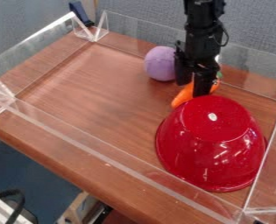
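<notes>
My black gripper [196,80] hangs down at the back right of the wooden surface, over an orange carrot-like object [183,96]. Its fingertips are dark and partly overlap that object, so whether they hold it is unclear. A purple ball-shaped object [160,63] sits just left of the gripper. In front, a large upturned red bowl [209,147] covers the right part of the surface.
Clear low walls [252,210] edge the wooden surface [88,92]. The left and middle of it are bare. A blue floor and some equipment show beyond the front left edge.
</notes>
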